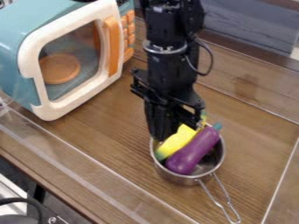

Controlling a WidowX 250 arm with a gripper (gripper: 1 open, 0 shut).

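My black gripper [158, 118] hangs just above and at the left rim of a metal pot [176, 175] with a wire handle. In the pot lie a yellow item [176, 141] and a purple eggplant [191, 156], with a bit of green beside them. The fingertips are close to the yellow item; whether they hold anything or stand open is unclear.
A toy microwave [47, 96] with an open-looking window and an orange plate inside stands at the left. The wooden counter [105, 149] is clear in front of it and to the right of the pot.
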